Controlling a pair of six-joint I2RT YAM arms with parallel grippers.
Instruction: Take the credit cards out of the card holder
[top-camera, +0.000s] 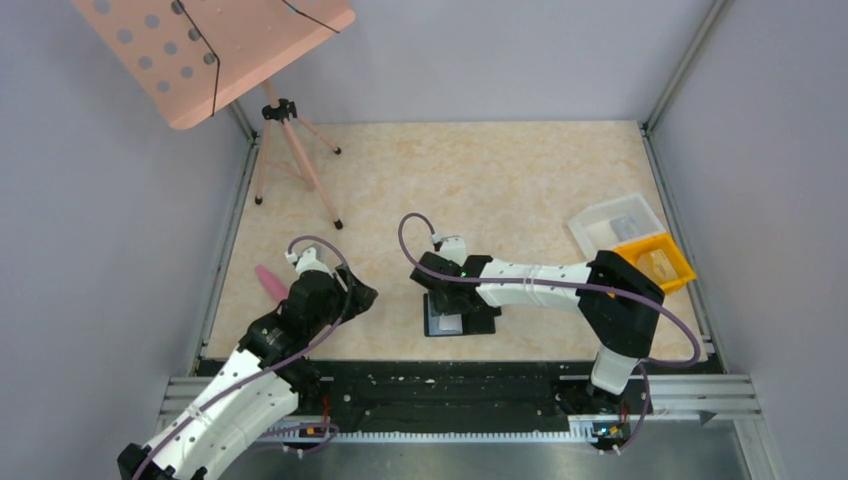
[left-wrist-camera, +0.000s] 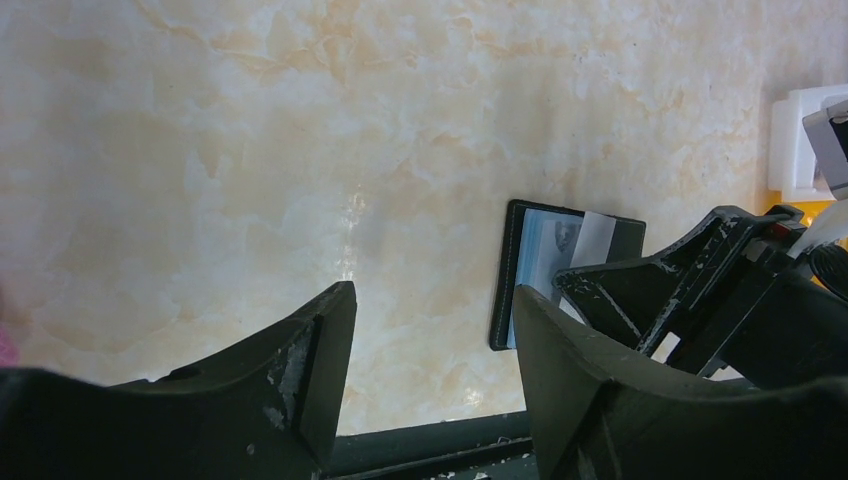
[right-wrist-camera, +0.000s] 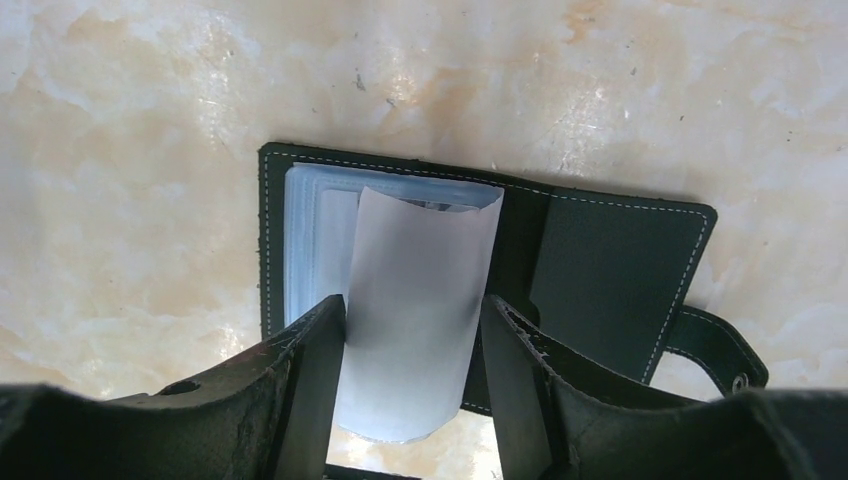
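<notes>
The black card holder (right-wrist-camera: 620, 270) lies unfolded on the table, its clear sleeves (right-wrist-camera: 303, 235) on the left half in the right wrist view. One whitish sleeve page (right-wrist-camera: 415, 250) bulges upward there, with a dark slit at its top edge. My right gripper is over this page, partly open, one finger at each side; firm contact cannot be made out. Left of the holder (top-camera: 482, 323) in the top view, my left gripper (top-camera: 368, 298) hangs apart from it. In the left wrist view the left gripper is open and empty.
A white bin (top-camera: 597, 228) and a yellow bin (top-camera: 683, 262) stand at the right edge. A pink object (top-camera: 270, 283) lies behind the left arm, and a tripod stand (top-camera: 305, 170) is at the back left. The middle and back of the table are otherwise clear.
</notes>
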